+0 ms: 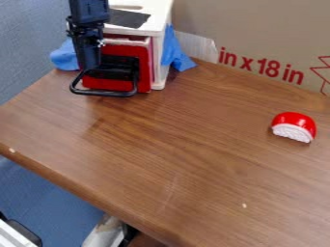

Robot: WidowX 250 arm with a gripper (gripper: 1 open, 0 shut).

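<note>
My gripper [88, 60] hangs down at the upper left, in front of a white and red box-like appliance [137, 21] with a black open-framed part [103, 91] low on its front. The gripper's fingertips are dark against the black part, so whether they are open or shut, or touch it, I cannot tell. A red and white object [294, 126] lies on the wooden table [180, 164] at the right.
Blue cloth [178, 53] lies around the appliance. A cardboard panel [258, 39] stands behind the table. The middle and front of the table are clear.
</note>
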